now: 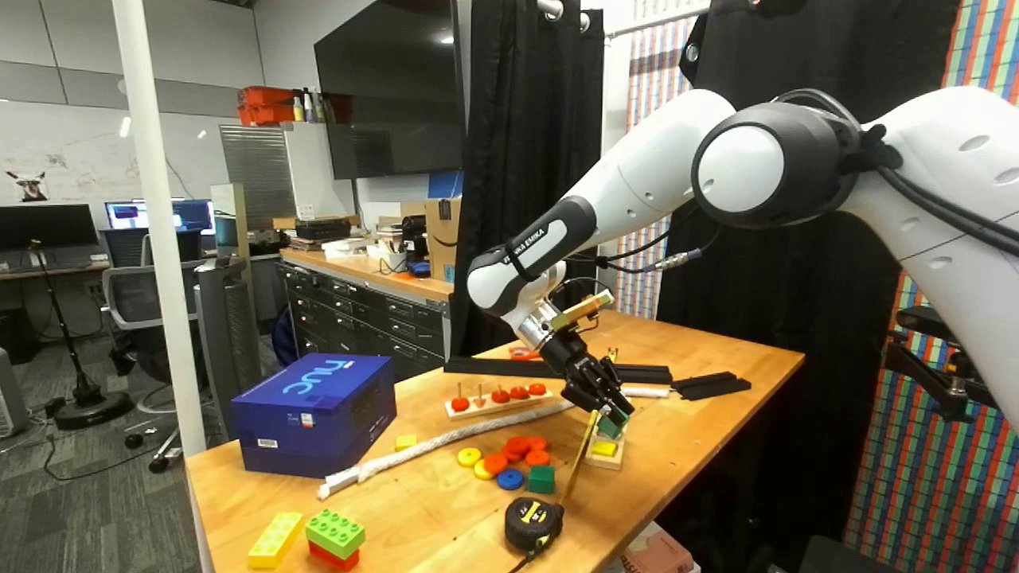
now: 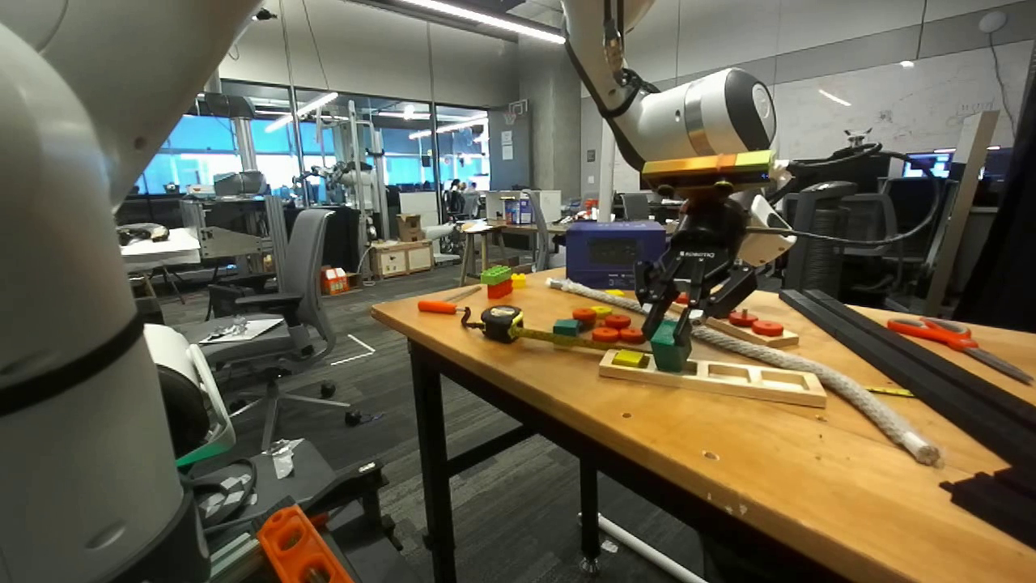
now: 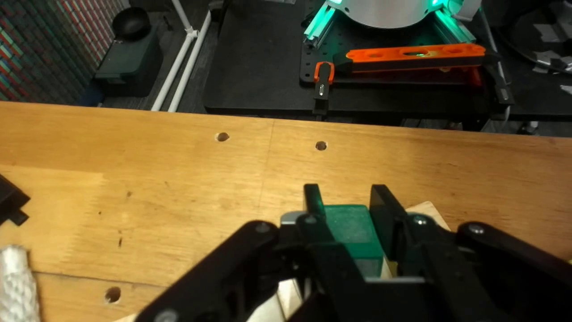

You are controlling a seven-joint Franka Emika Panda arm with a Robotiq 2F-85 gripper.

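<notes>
My gripper (image 2: 670,325) is shut on a green block (image 2: 671,348), one finger on each side of it. The block is tilted a little and sits over the wooden tray (image 2: 767,392), just beside the yellow block (image 2: 630,359) that lies in the tray's end compartment. Whether the green block touches the tray cannot be told. In the wrist view the green block (image 3: 351,228) shows between the dark fingers, with part of the tray hidden beneath the gripper. The compartments farther along the tray are empty.
A tape measure (image 1: 532,524) has its blade stretched toward the tray. Another green block (image 1: 540,479) lies near red, yellow and blue discs. A white rope (image 2: 855,393) runs behind the tray; the table's near edge is close in front.
</notes>
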